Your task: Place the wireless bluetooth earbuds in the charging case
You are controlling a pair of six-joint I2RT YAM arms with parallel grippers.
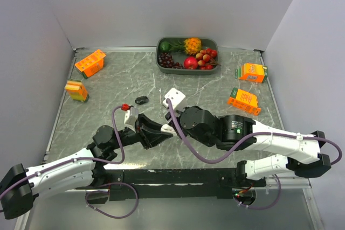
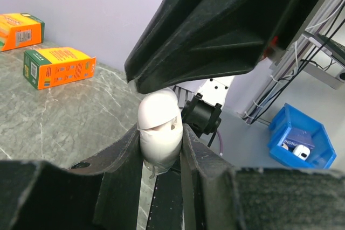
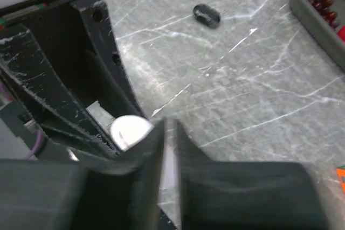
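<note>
A white charging case (image 2: 160, 146) is clamped upright between the fingers of my left gripper. A gap shows under its rounded lid, but its inside is hidden. Black fingers (image 2: 186, 52) of my right gripper reach over the lid top, at or very near contact. In the right wrist view, the right gripper is blurred; a narrow gap shows between its fingertips and I see nothing held there. Part of the case (image 3: 129, 129) shows beyond them. A small black oval object (image 1: 142, 100) lies on the table; I cannot make out any earbuds.
At the back stands a grey fruit tray (image 1: 160, 60). Orange boxes lie at left (image 1: 90, 64) and right (image 1: 245, 100). A blue bin (image 2: 302, 133) sits off the table. The marble table (image 1: 118, 82) is mostly clear behind the arms.
</note>
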